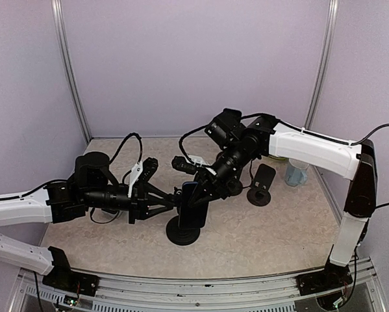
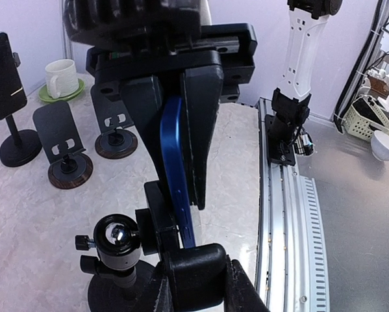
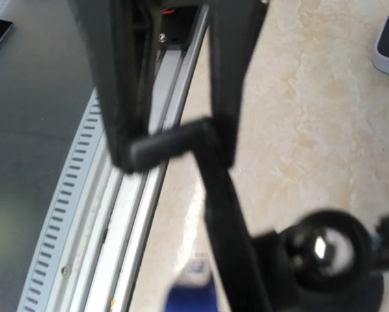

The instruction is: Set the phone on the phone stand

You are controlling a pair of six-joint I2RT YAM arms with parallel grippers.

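The phone (image 1: pixel 193 211), dark with a blue edge (image 2: pixel 176 166), is upright at the black stand (image 1: pixel 182 236) in the table's middle. My right gripper (image 1: pixel 204 188) is shut on the phone from above; its fingers flank the blue edge in the left wrist view. My left gripper (image 1: pixel 160 203) is shut on the stand's holder (image 2: pixel 197 276), beside the ball joint (image 2: pixel 116 237). In the right wrist view the holder bar (image 3: pixel 221 214) and joint (image 3: pixel 324 250) are blurred.
Other stands (image 2: pixel 61 136) are at the back right, one holding a phone (image 2: pixel 4 75), near a mug (image 2: pixel 62 78) on a green saucer. The table front is clear.
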